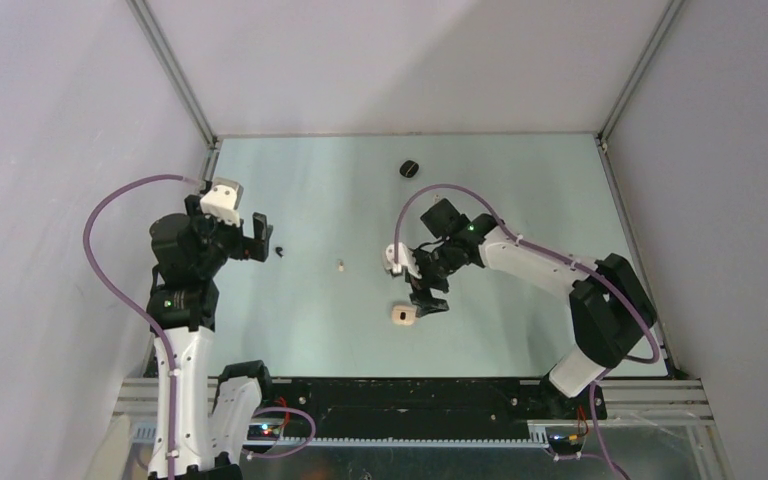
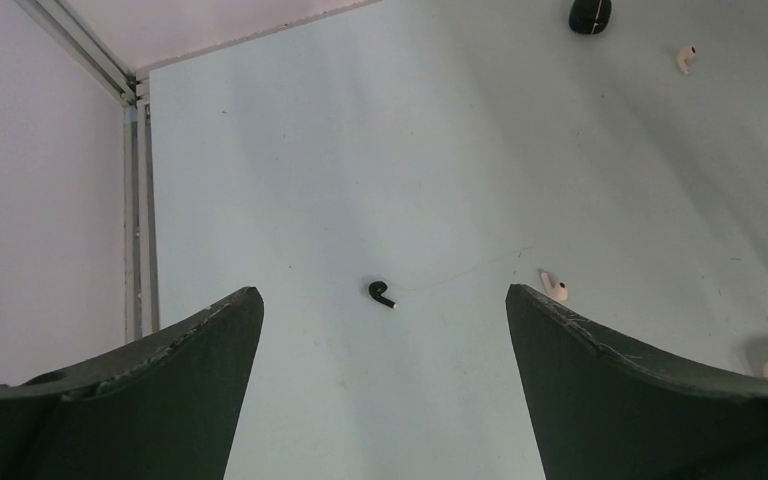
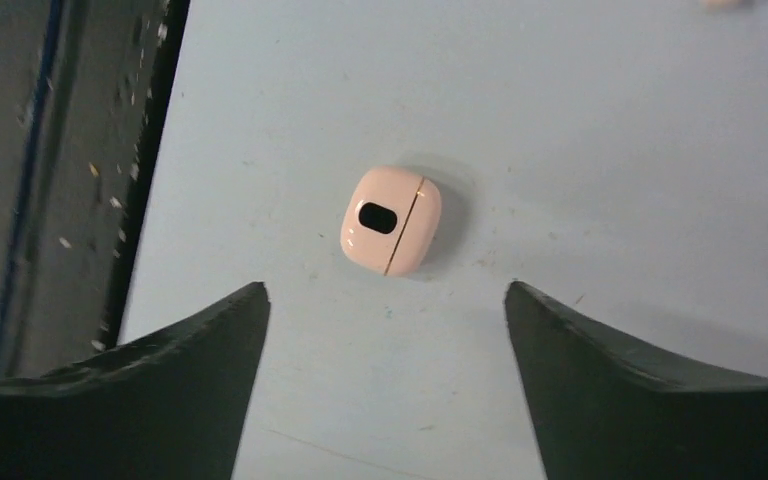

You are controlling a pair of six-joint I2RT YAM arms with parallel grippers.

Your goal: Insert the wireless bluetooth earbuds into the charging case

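Note:
A pink charging case (image 1: 403, 315) (image 3: 390, 222) lies near the front middle of the table, below my right gripper (image 1: 427, 300), whose fingers stand apart with nothing between them. A black case (image 1: 409, 169) (image 2: 590, 14) is at the back. A black earbud (image 1: 279, 251) (image 2: 379, 293) lies on the left side, a pink earbud (image 1: 341, 265) (image 2: 554, 287) right of it. Another pale earbud (image 2: 686, 60) is near the black case. My left gripper (image 1: 259, 237) hangs open over the left of the table.
The table (image 1: 310, 330) is mostly clear, with walls on three sides and a dark rail (image 1: 420, 405) along the front edge.

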